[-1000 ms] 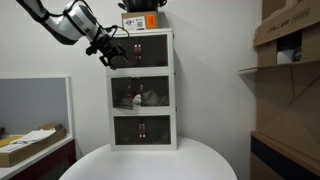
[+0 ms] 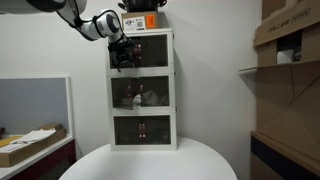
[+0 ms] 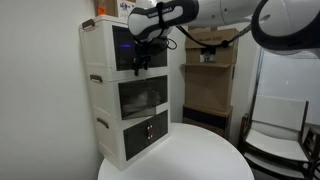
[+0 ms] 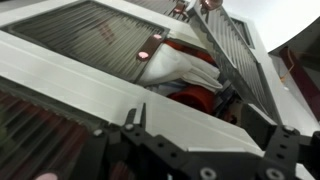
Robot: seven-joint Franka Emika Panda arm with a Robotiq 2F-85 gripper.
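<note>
A tall white cabinet (image 2: 172, 110) with three tiers of dark see-through doors stands against the wall. In its middle tier one door (image 4: 232, 45) hangs open, and the wrist view shows a white item (image 4: 172, 66) and a red item (image 4: 194, 97) inside; the neighbouring door (image 4: 95, 35) is closed. My gripper is open, with its fingertips apart in front of the white frame between the top and middle tiers. From the side, the gripper (image 3: 140, 66) appears close to the cabinet front. No object shows between its fingers.
Boxes (image 2: 140, 21) sit on top of the cabinet. A white round table (image 2: 150, 165) in front is bare. Large cardboard boxes (image 2: 285, 75) stand on the right, and a side table with a shallow box (image 2: 30, 148) on the left.
Over the last second my gripper moved right across the top tier. The cabinet doors look the same in exterior view 1.
</note>
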